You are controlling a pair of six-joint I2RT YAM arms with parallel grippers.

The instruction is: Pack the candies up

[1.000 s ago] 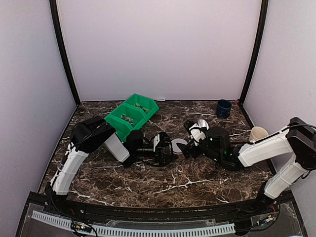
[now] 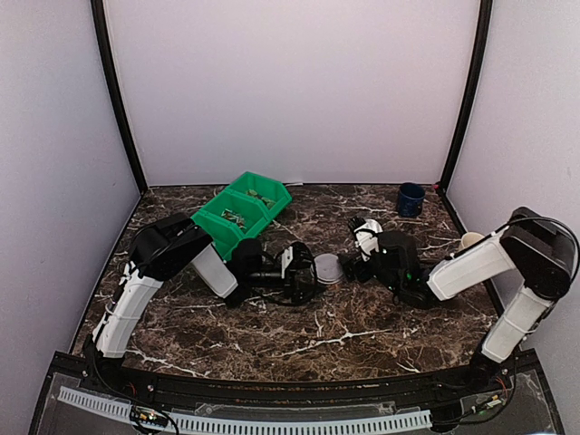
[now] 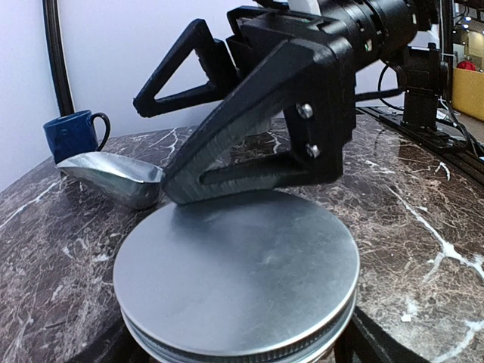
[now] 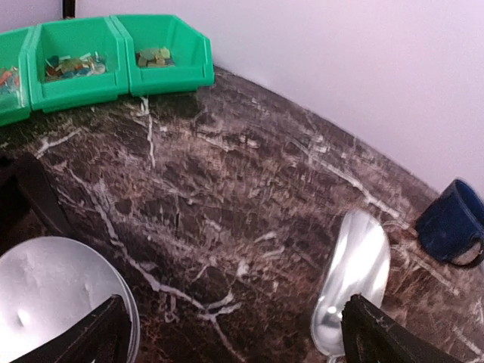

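Observation:
A round jar with a flat silver lid [image 3: 238,268] stands upright on the table, seen from the side in the left wrist view. My left gripper [image 2: 313,275] is open, its fingers on either side of the jar. Just beyond the lid is my right gripper [image 2: 352,245], also open with nothing between its fingers. One of its fingertips [image 3: 185,181] overlaps the lid's far edge in the left wrist view; whether it touches cannot be told. A metal scoop [image 4: 352,280] lies behind, near the right gripper's other finger. Candies [image 4: 76,68] fill part of the green bins [image 2: 245,210].
A blue mug [image 2: 410,199] stands at the back right. At the right wall a beige cup [image 2: 471,240] is partly covered by the right arm. Bare marble lies along the front and between bins and scoop.
Over the last second the right gripper shifted a little right, while its arm swung over the beige cup. The left arm and jar stay put.

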